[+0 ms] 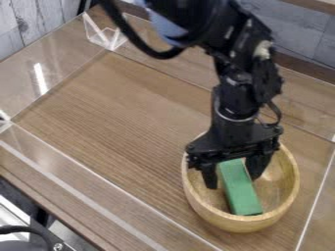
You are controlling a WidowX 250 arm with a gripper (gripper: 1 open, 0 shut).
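Observation:
A round tan wooden bowl [241,220] sits at the right front of the table, with a green block [240,193] lying in it. My black gripper [232,160] is down over the back of the bowl, its fingertips at the top end of the block. Whether the fingers grip the block is hard to see.
The wooden table [105,132] is mostly clear across its left and middle. A small clear plastic object [108,31] stands at the back left, near grey walls. A dark cable lies at the lower left edge.

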